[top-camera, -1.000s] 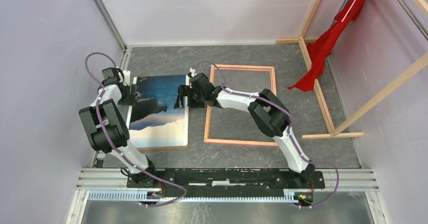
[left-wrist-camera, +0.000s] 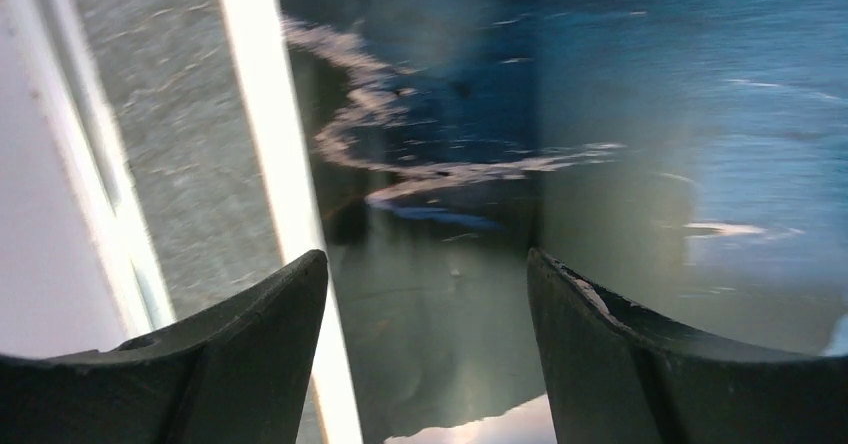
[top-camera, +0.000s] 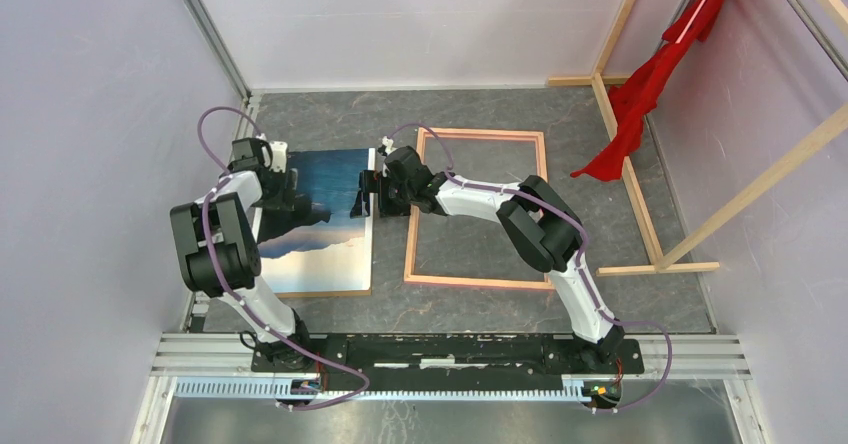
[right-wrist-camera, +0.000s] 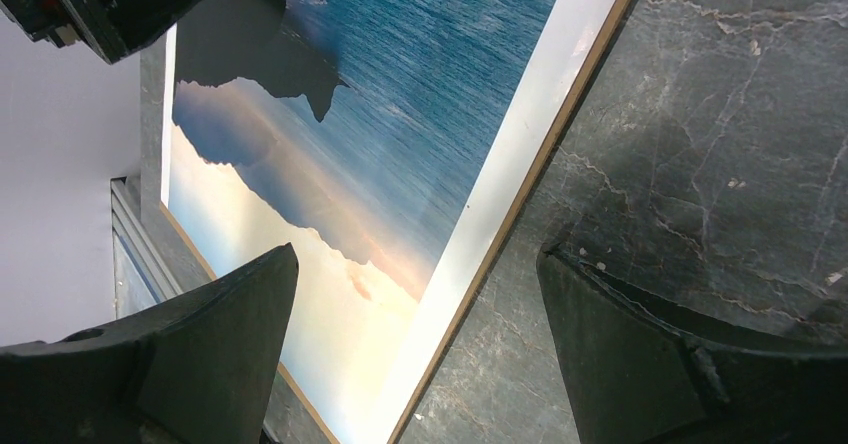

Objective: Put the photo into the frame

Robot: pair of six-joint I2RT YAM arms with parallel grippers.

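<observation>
The photo (top-camera: 315, 254) lies flat on the left of the floor, a blue sea scene with white side borders and thin wood-coloured edges. Right of it is the empty wooden frame (top-camera: 480, 282), flat on the floor. Over the photo's left part hovers my left gripper (top-camera: 280, 202), part open. In the left wrist view, its fingers (left-wrist-camera: 260, 354) stand apart, one by the white border, one over the dark picture area. My right gripper is open above the photo's right border, one finger on each side of the edge. Neither gripper shows a hold on anything.
Red cloth (top-camera: 650, 89) hangs on a wooden stand (top-camera: 635, 199) at the right. The left wall (top-camera: 90, 164) rises close beside the left arm. Bare grey floor (top-camera: 400, 314) shows between photo and frame and along the front.
My left gripper has moved right, from the photo's left edge to above the picture. My right gripper has shifted slightly right. Photo and frame have not moved.
</observation>
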